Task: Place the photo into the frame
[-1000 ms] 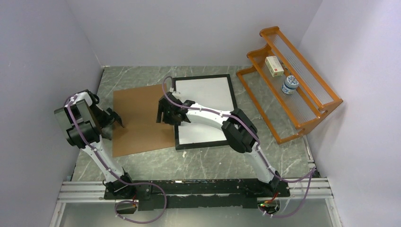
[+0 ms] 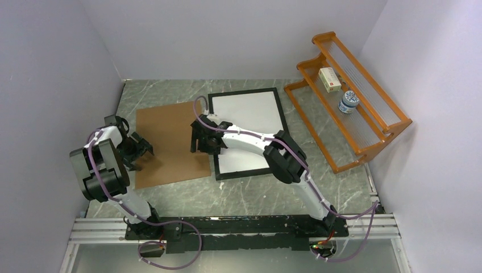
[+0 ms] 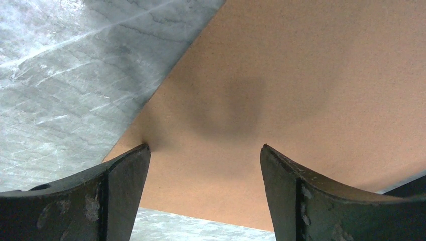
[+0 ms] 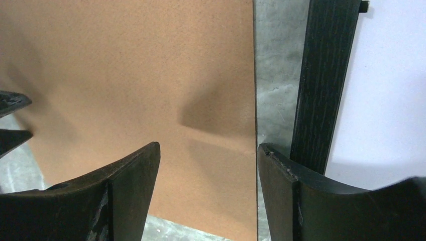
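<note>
A plain brown board [image 2: 167, 131] lies flat on the table at the left. Beside it, on the right, lies the black frame [image 2: 245, 175] with a white panel [image 2: 244, 108] inside; no photo can be made out. Over the board's left edge is my left gripper [image 2: 143, 157], open and empty, its spread fingers [image 3: 125, 178] low above the brown surface. My right gripper [image 2: 204, 152] is also open, at the board's right edge. In the right wrist view its left finger [image 4: 133, 186] is over the board, and the other at the narrow gap beside the black frame bar [image 4: 321, 95].
A wooden shelf [image 2: 327, 136] stands at the right with a small box [image 2: 329, 79] and a jar [image 2: 348, 102] on it. Bare marble tabletop [image 2: 256, 196] shows in front of the frame. Grey walls close off the left and back.
My left gripper has moved right and toward the front, further over the board. The right gripper has shifted slightly right and forward, and the frame's near left corner has slid a little right.
</note>
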